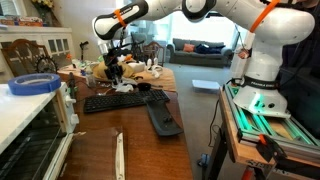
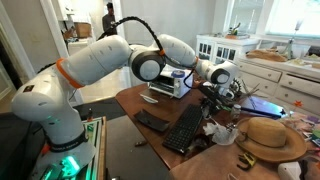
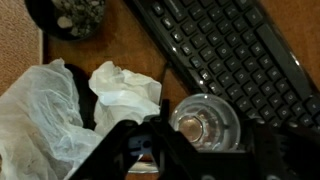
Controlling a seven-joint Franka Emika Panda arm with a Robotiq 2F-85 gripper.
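Note:
My gripper is shut on a clear cup (image 3: 203,122), whose round rim faces the camera in the wrist view. Beneath and beside the cup runs a black keyboard (image 3: 240,50). Crumpled white tissue (image 3: 125,95) lies just left of the cup. In exterior view 1 the gripper (image 1: 114,74) is over the far side of the keyboard (image 1: 112,102), close to the white tissue (image 1: 123,86). From exterior view 2 the gripper (image 2: 209,105) appears near the keyboard's far end; the cup is hard to make out there.
A bowl of dark bits (image 3: 78,14) and a translucent plastic bag (image 3: 40,120) lie near the tissue. A straw hat (image 2: 265,139) is on the table's right in exterior view 2. A black tray (image 1: 163,118) sits before the keyboard, with bare wood around it.

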